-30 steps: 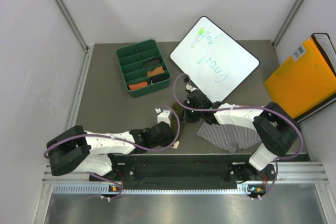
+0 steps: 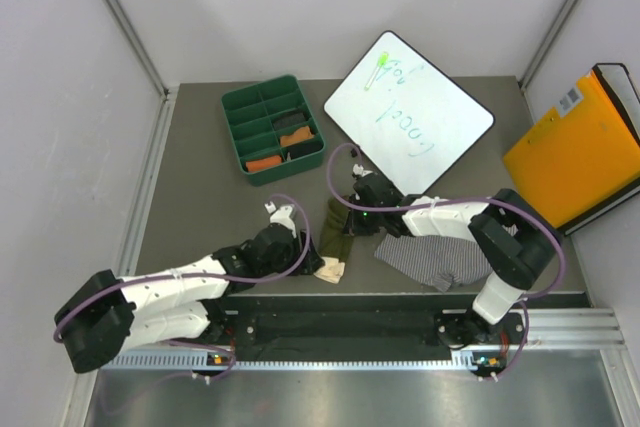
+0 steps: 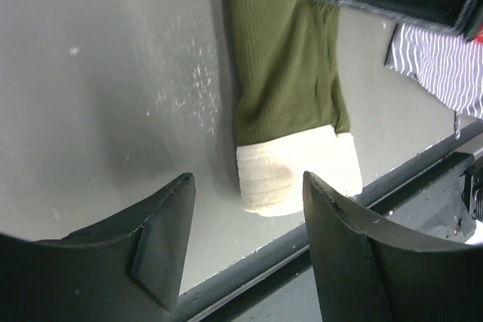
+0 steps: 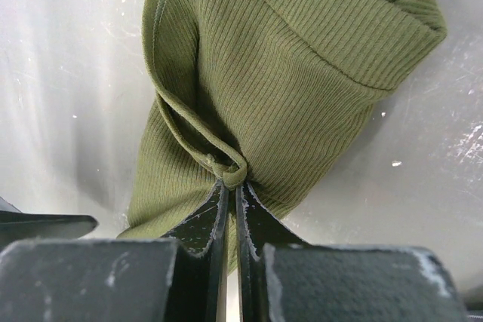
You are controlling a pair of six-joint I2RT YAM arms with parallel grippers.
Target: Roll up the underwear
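Observation:
The olive underwear [image 2: 334, 241] lies as a narrow folded strip between my two grippers, with a cream end [image 3: 294, 167] toward the table's front edge. My left gripper is open, its fingers well apart; the cream end shows just beyond the right-hand finger. At the strip's far half, my right gripper is shut, its tips against a gathered fold of olive cloth [image 4: 279, 58]. Whether any cloth is pinched there I cannot tell. The far end is bunched in loose folds in the right wrist view.
A green compartment box [image 2: 240, 132] holding rolled cloths stands at the back left. Striped cloth [image 2: 440, 260] lies under the right arm. A whiteboard [image 2: 410, 112] and an orange box [image 2: 575, 147] sit behind. Table at the left is free.
The left gripper has moved left, off the strip, uncovering its cream end. My right arm has shifted slightly.

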